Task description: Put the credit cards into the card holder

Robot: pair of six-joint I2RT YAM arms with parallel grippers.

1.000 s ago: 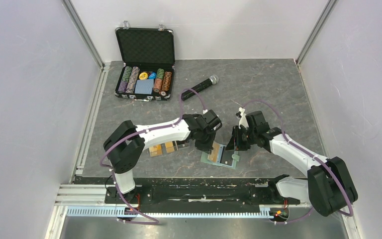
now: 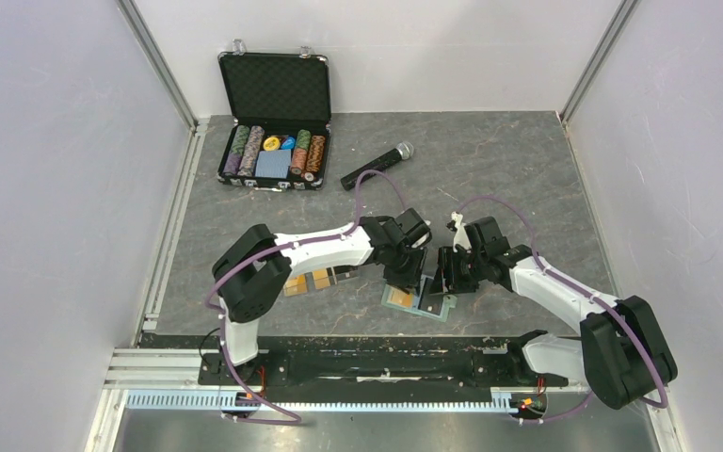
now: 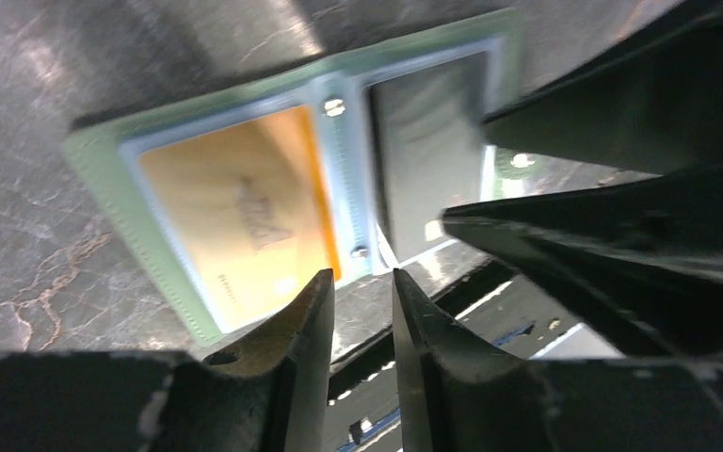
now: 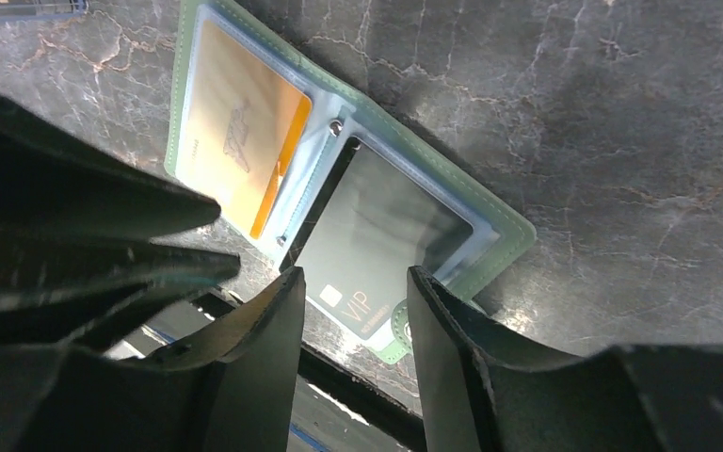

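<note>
The pale green card holder lies spread flat near the table's front. In the left wrist view, a gold card sits in its left clear pocket and a black card in the right one. "VIP" lettering on the black card shows in the right wrist view. Above the holder's middle my left gripper hangs open, with nothing between its fingers. My right gripper is open as well, over the black card's lower edge by the snap tab. The two grippers stand close together.
A clear box with gold pieces is partly under the left arm. A microphone and an open case of poker chips lie farther back. The table's right rear is free.
My left gripper has moved right across the holder, closer to the right gripper. The right arm has barely moved. The gold card's angle has changed; it now sits squarer in its pocket.
</note>
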